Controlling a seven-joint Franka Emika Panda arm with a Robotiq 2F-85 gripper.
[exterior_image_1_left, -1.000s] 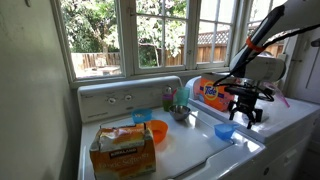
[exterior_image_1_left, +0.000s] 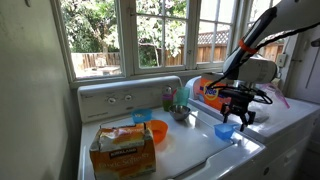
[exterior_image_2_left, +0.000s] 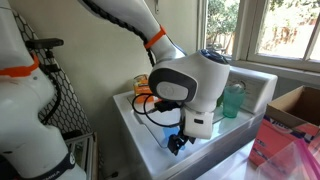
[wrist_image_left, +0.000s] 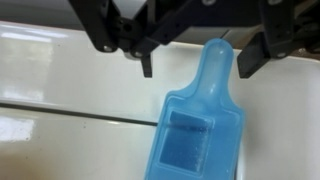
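Observation:
A translucent blue scoop (wrist_image_left: 200, 130) lies flat across the seam of the white surface in the wrist view, its handle toward the gripper. My gripper stands open over that handle, one finger on each side. Gaps show between the handle and both fingers, the right one being nearer. In exterior view 1 the scoop (exterior_image_1_left: 225, 131) is near the front edge, just below the gripper (exterior_image_1_left: 238, 119). The arm hides much of the scoop in exterior view 2.
On the white appliance top to the left are a Kirkland bag (exterior_image_1_left: 123, 151), an orange bowl (exterior_image_1_left: 157, 130), a blue container (exterior_image_1_left: 142, 116) and a metal bowl (exterior_image_1_left: 180, 112). An orange detergent box (exterior_image_1_left: 209, 92) stands behind the arm. The left appliance's middle is clear.
The gripper has come left and slightly down toward the scoop over the last second. The scoop appears to be in the same place.

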